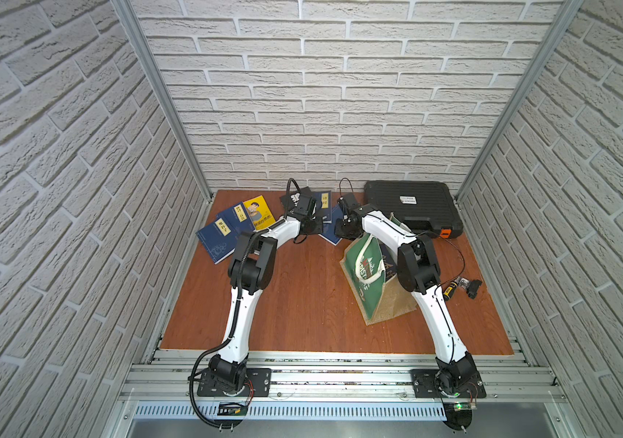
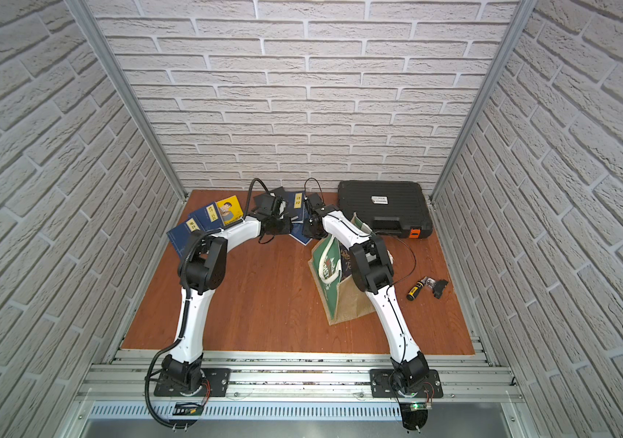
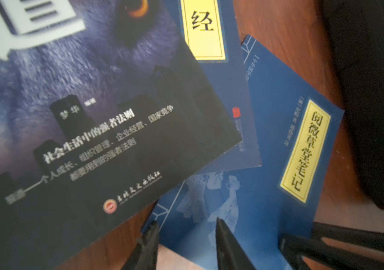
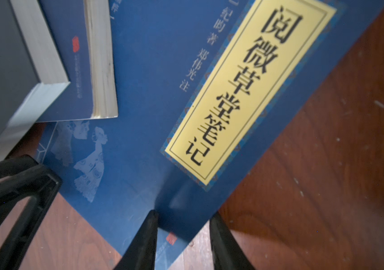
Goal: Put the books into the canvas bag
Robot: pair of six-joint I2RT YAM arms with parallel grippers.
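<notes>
A blue book [image 4: 156, 81] with a yellow title label lies at the back middle, partly under another blue book [image 3: 214, 81] and near a dark book [image 3: 124, 148]. My right gripper is open at its lower corner; in the right wrist view, one finger [image 4: 144, 238] overlaps the cover and the other appears beyond the edge. My left gripper stands open by the other lower corner of this book, nothing held. The canvas bag [image 1: 373, 281], green and tan, lies on the right half with a dark item inside, partly hidden by my right arm.
Two blue books [image 1: 218, 235] and a yellow one [image 1: 258, 211] lie at the back left. A black case [image 1: 413, 204] fills the back right. A small yellow-black tool [image 1: 450, 290] lies at the right. The front middle of the table is bare.
</notes>
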